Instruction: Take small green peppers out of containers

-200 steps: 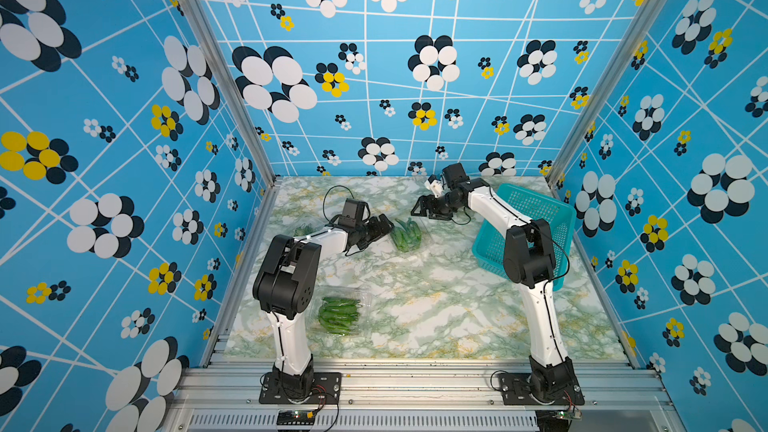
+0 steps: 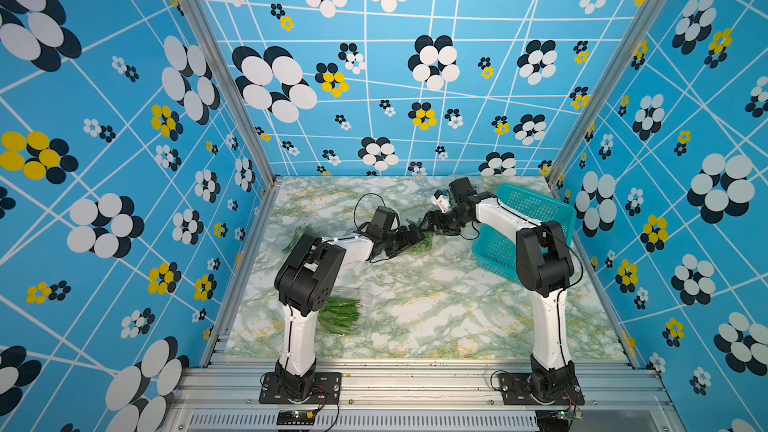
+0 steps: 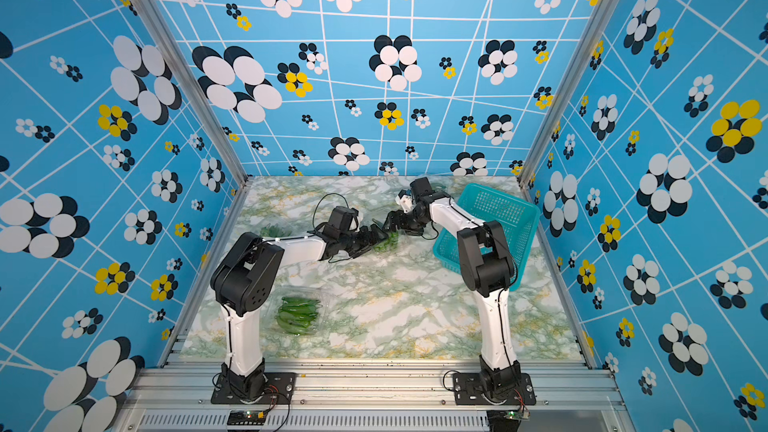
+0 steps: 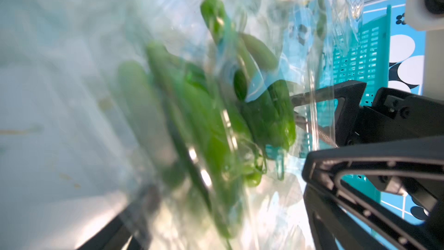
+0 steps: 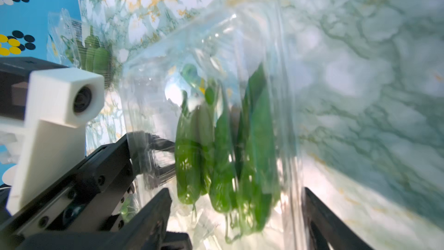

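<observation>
Small green peppers (image 5: 226,162) lie inside a clear plastic container (image 5: 286,125) at mid-table. Both arms reach it, and in the top left view their wrists hide most of it. My right gripper is open, its fingers at either side of the container. Open as well, my left gripper is close against the container from the left; in its wrist view the clear plastic and blurred peppers (image 4: 198,106) fill the middle. Whether any fingertip touches the plastic is hard to tell.
A second clear container of long green peppers (image 2: 339,316) sits at front left. Another with peppers (image 5: 94,57) is at back left, partly behind the left arm. A teal basket (image 2: 489,259) stands at the right, under the right arm. Front centre is clear.
My left gripper has moved right, onto the container. The right gripper has come down and towards it. The two grippers now nearly meet over the container, which has shifted slightly right.
</observation>
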